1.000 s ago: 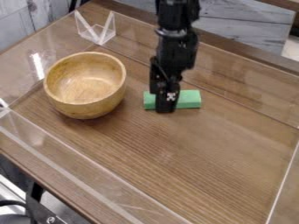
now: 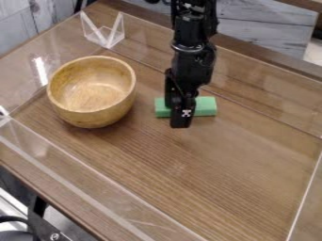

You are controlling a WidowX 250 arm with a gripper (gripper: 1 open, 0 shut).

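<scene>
The black gripper (image 2: 182,107) hangs over a green block (image 2: 202,106) near the middle of the table, its fingers reaching down in front of the block's middle and hiding part of it. It stands open. Whether the fingers touch the block is hard to tell.
A wooden bowl (image 2: 78,85) sits at the left, a short way from the block. A clear wire-like holder (image 2: 104,28) stands at the back left. The wooden table (image 2: 189,179) is bare in front and to the right.
The gripper has moved slightly lower and toward the front over the block. The bowl and block look about where they were.
</scene>
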